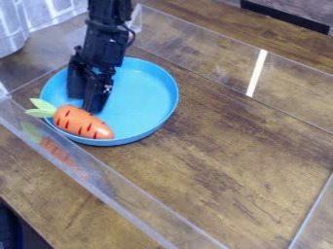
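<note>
My black gripper (89, 89) reaches down from the top left into a round blue plate (146, 104), its fingertips low over the plate's left part. An orange toy carrot (82, 123) with pale green leaves lies at the front left of the plate, just in front of my fingers. I see nothing held; the dark fingers overlap and are hard to make out.
A clear plastic wall (104, 196) runs along the near left, reflecting the carrot. The wooden floor (228, 146) to the right is bare apart from a white strip (256, 73). Crumpled white material (19, 24) is at the top left.
</note>
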